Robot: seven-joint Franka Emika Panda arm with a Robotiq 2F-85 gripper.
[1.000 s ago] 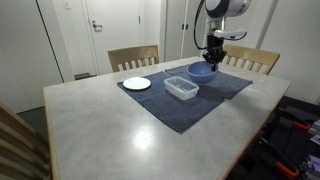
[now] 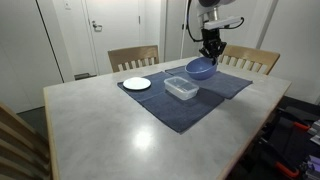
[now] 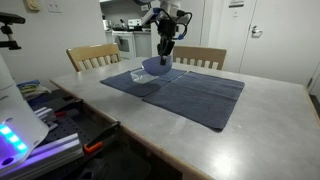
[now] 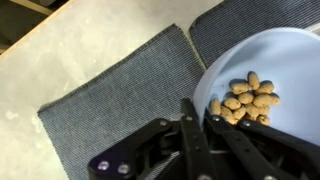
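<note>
A blue bowl (image 2: 200,69) hangs above the dark mats, its near rim gripped by my gripper. In the wrist view the bowl's pale inside (image 4: 225,74) shows several brown, peanut-like pieces (image 4: 247,99) gathered at the bottom. The fingers are shut on the rim at the bowl's edge. A clear rectangular container (image 2: 182,88) stands on a mat just to the left of the bowl in exterior view 1. Exterior view 2 shows the bowl (image 3: 157,66) held above the table, with the container (image 3: 143,77) partly behind it.
On the left mat lies a white plate (image 2: 138,84). Dark mats (image 3: 200,95) cover part of the table; the table's near left area (image 2: 90,125) is bare. Wooden chairs (image 2: 134,57) stand along the far side.
The bowl has risen from near the mat and shifted slightly left with my gripper. The container and plate have stayed where they were.
</note>
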